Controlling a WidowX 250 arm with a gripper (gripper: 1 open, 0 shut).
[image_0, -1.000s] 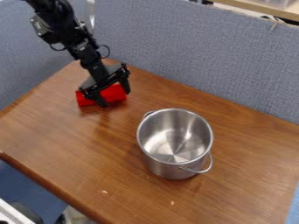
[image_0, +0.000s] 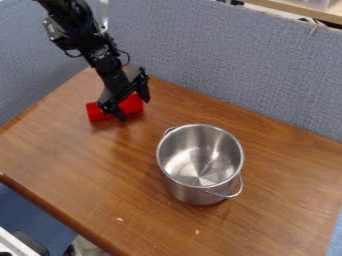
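A red block-like object (image_0: 100, 110) lies on the wooden table at the back left. The black arm reaches down from the top left, and its gripper (image_0: 126, 100) is at the red object, partly covering it. Whether the fingers are closed on it cannot be made out.
A steel pot (image_0: 201, 165) with side handles stands to the right of centre on the table (image_0: 120, 200). Grey padded walls run along the back and left. The front left and right of the tabletop are clear.
The arm and gripper have shifted very slightly at the red object, which stays in about the same place. The pot is unmoved.
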